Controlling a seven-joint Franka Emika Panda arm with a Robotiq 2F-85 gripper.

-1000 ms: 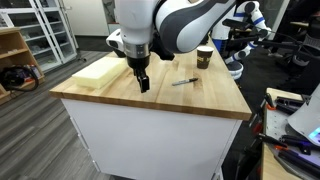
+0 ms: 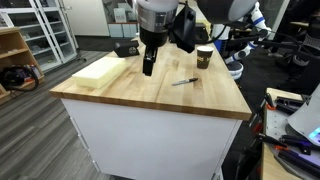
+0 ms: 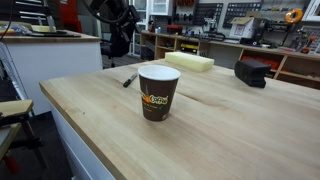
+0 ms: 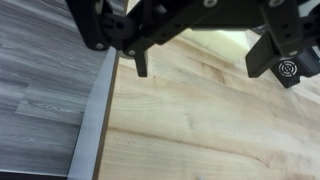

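Note:
Over the wooden tabletop (image 2: 150, 92), my gripper (image 2: 149, 66) hangs above the surface near its front edge. In the wrist view the gripper is open, its two dark fingers wide apart with bare wood and part of the pale yellow block visible between them. A pale yellow block (image 2: 97, 73) lies to the left of it, and part of that block (image 4: 222, 44) shows behind the fingers. To the right, a thin dark-handled tool (image 2: 185, 81) lies flat; a pen or a knife, I cannot tell. Farther back stands a dark paper cup (image 2: 204, 56), upright, with a white rim (image 3: 158, 73).
A black box-like object (image 3: 251, 73) sits at the table's edge beyond the yellow block. Wood between the cup (image 3: 157, 100) and the block is clear. The white cabinet side (image 2: 150, 140) drops to the floor in front.
Over the last second my gripper has risen from close to the tabletop and shifted slightly right. The block, tool and cup have stayed in place.

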